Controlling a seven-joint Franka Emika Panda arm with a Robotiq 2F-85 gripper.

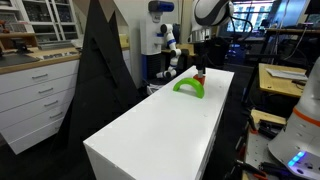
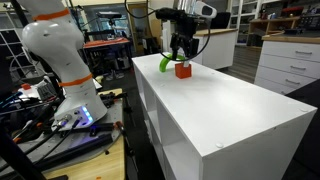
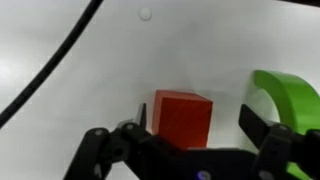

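Observation:
A red block [image 3: 182, 118] shows between the two spread fingers of my gripper in the wrist view. The fingers stand open, with a gap on both sides of the block. Just right of them lies a green arch-shaped piece [image 3: 292, 98], partly hidden by the right finger [image 3: 254, 126]. From exterior view 2, the gripper [image 2: 181, 52] is over the red block [image 2: 183, 71], and the green arch [image 2: 166, 63] is beside it. Exterior view 1 has the green arch [image 1: 189, 86] in front of the partly covered red block [image 1: 198, 79].
Both pieces are at one end of a long white table [image 1: 150, 126]; the rest of its top is bare. A black cable [image 3: 50, 65] crosses the wrist view's upper left. Dark panels [image 1: 98, 85] stand along one side.

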